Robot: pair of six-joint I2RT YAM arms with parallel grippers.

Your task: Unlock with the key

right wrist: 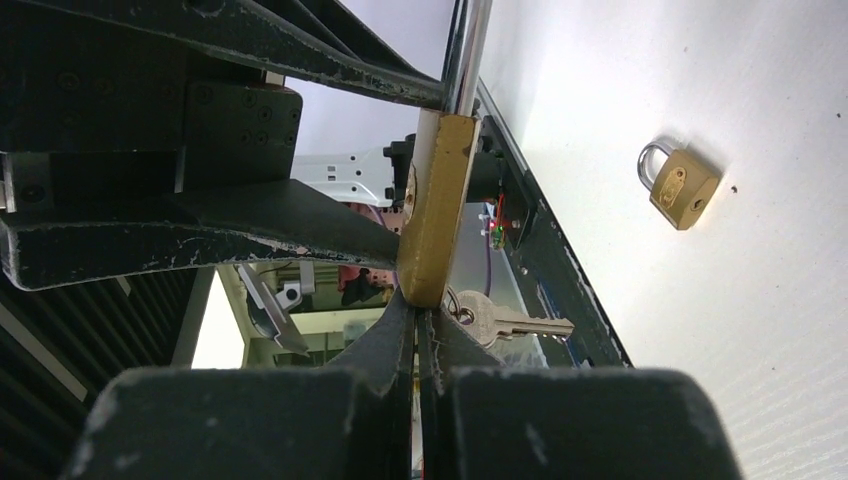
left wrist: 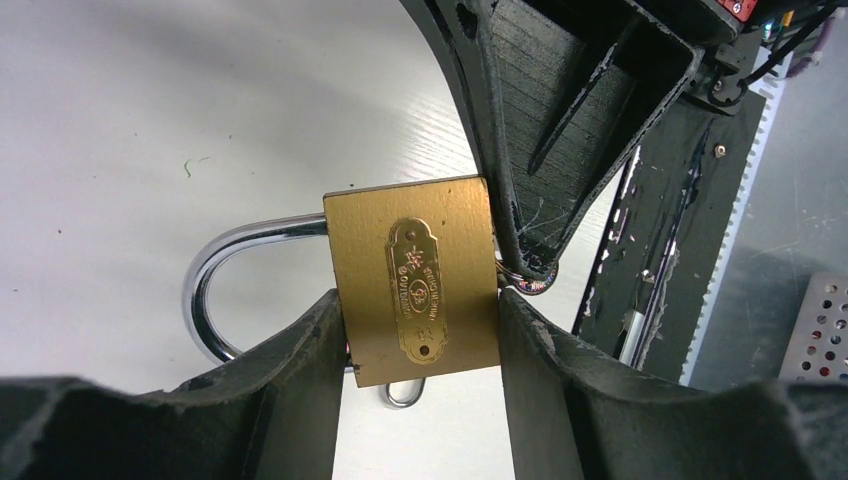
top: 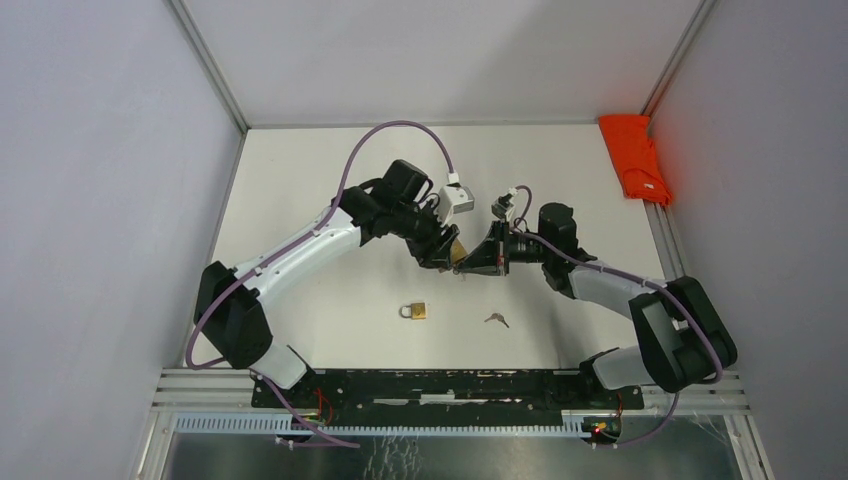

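My left gripper is shut on the brass padlock (left wrist: pixel 415 285), held above the table with its shackle (left wrist: pixel 215 270) toward the left of the left wrist view. The lower shackle leg is partly hidden by a finger, so I cannot tell if it is released. On the opposite side of the body, my right gripper has its fingertips shut at the padlock's end. A key (right wrist: pixel 510 322) hangs from a ring (right wrist: pixel 457 305) right beside those tips. Whether another key sits between them or inside the lock is hidden.
A second, smaller-looking padlock (right wrist: pixel 684 188) lies on the white table, below the hands. To its right are loose keys (top: pixel 497 320). An orange cloth (top: pixel 636 160) rests at the far right corner. Much of the tabletop is bare.
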